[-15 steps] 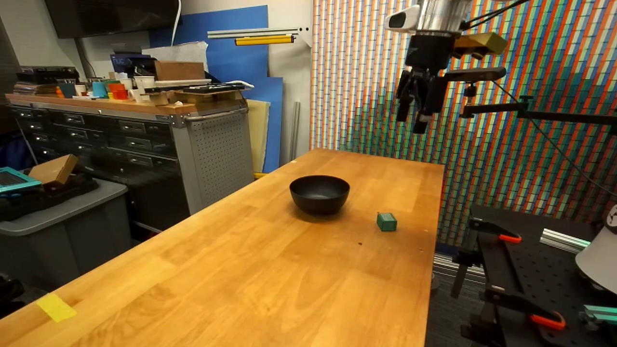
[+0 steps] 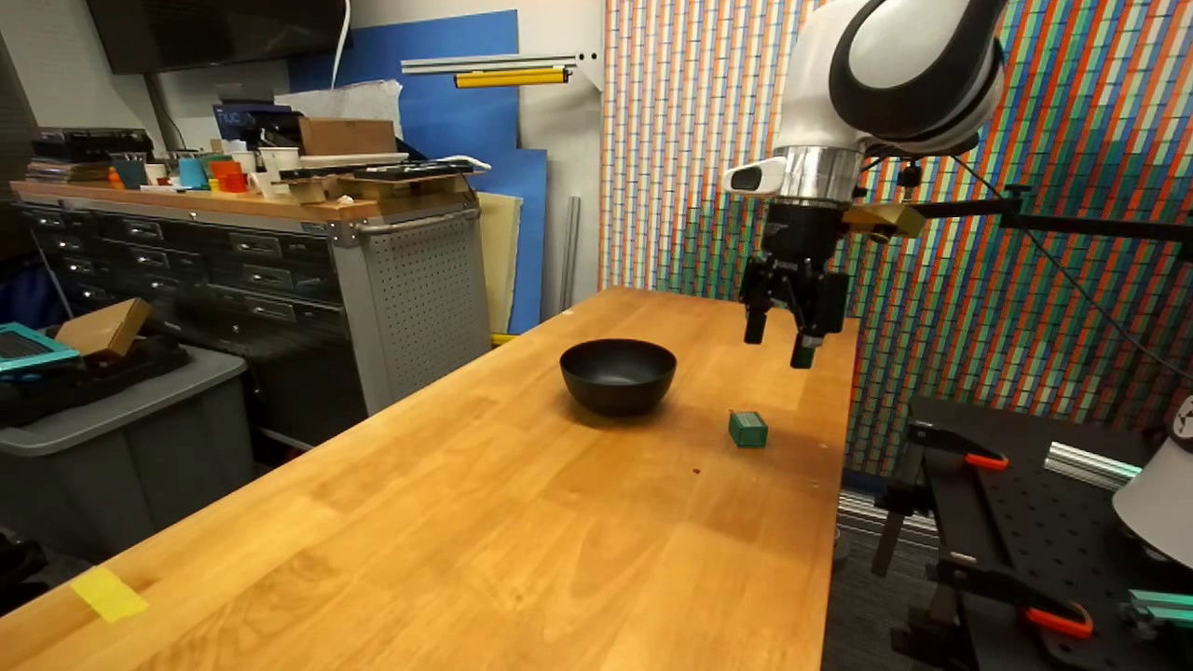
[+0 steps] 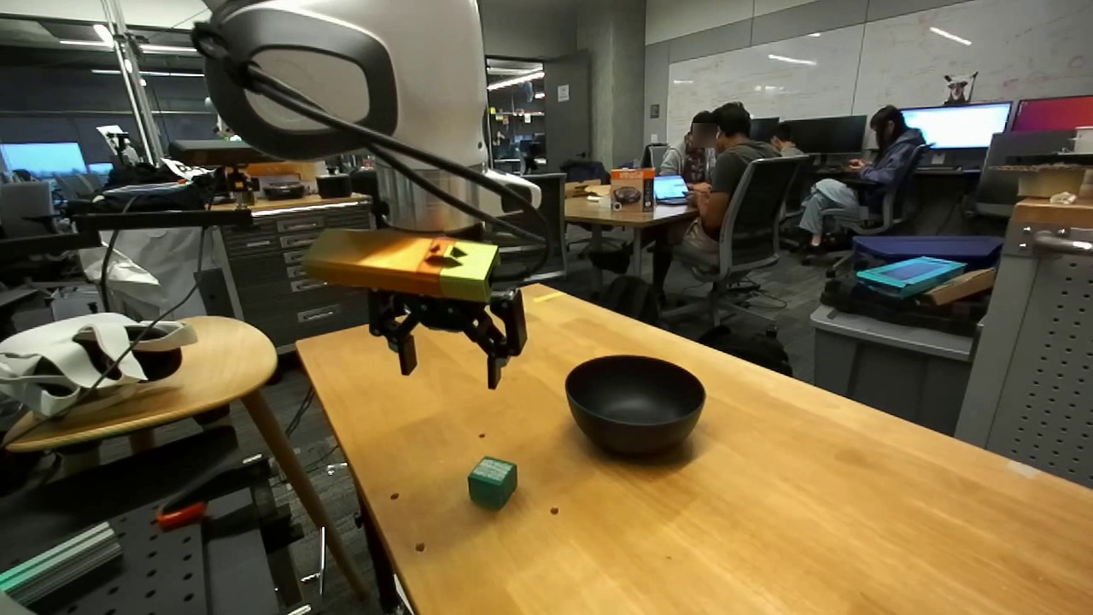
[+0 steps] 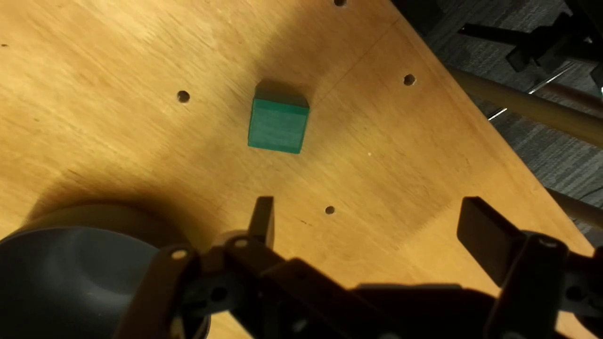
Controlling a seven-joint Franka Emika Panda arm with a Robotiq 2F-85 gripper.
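A small green block (image 2: pixel 748 430) rests on the wooden table, close to a black bowl (image 2: pixel 618 378). My gripper (image 2: pixel 779 341) hangs above the table, higher than the block and apart from it. Its fingers are spread wide and hold nothing. In the wrist view the green block (image 4: pixel 278 125) lies beyond the fingertips, up and left of the gap between them, while the bowl (image 4: pixel 73 282) fills the lower left corner, partly hidden behind a finger. From the other side, the block (image 3: pixel 493 483) shows in front of the bowl (image 3: pixel 635 404), with the gripper (image 3: pixel 452 371) behind and above it.
The bare wooden table (image 2: pixel 470 526) has ample free room around block and bowl. Small holes dot its surface. A black side bench (image 2: pixel 1040 503) with clamps stands past the table's edge, and a round stool (image 3: pixel 205 379) is nearby.
The arm has come down toward the table and slightly left in exterior view 1. It has also turned, and its fingers now appear farther apart there. Block and bowl have stayed put.
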